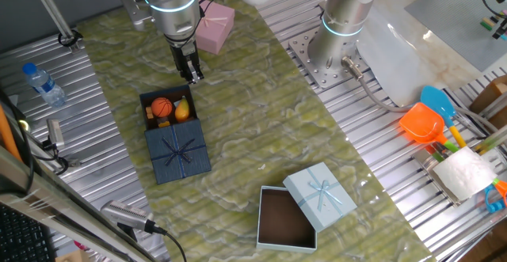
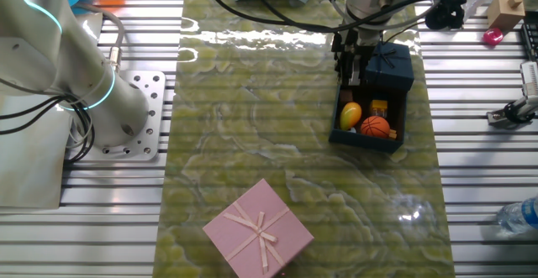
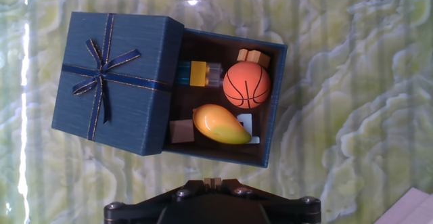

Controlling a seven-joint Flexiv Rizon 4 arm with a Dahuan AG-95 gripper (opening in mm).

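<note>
My gripper (image 1: 195,79) hangs above the green mat, close to the dark blue box (image 3: 273,139). Its two fingertips meet at the bottom of the wrist view, shut with nothing seen between them. A ribboned blue lid (image 3: 132,109) covers part of the box and leaves the other part uncovered. Inside lie an orange basketball (image 3: 247,85), a yellow mango (image 3: 220,124), wooden pieces (image 3: 254,57), a brown block (image 3: 181,131) and a yellow block (image 3: 197,74). Whatever is under the lid is hidden.
A light blue box (image 1: 285,222), empty where it shows, has its bowed lid (image 1: 321,196) leaning across one edge. The closed pink box (image 2: 258,230) stands apart on the mat. A water bottle (image 1: 44,85) lies off the mat. Bare mat separates the boxes.
</note>
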